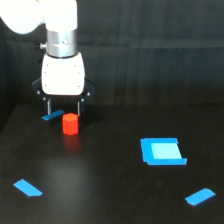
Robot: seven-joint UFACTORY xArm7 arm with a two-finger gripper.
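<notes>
A small red cube rests on the dark table toward the left. Just behind and above it is my gripper, pointing down from the white arm. Its two dark fingers stand wide apart, with nothing held between them. From this view the cube appears slightly in front of the fingers, and I cannot tell the exact depth between them.
A pale square outlined in blue tape lies right of centre. Separate blue tape strips mark the front left, the front right and the spot near the gripper. The table between is clear.
</notes>
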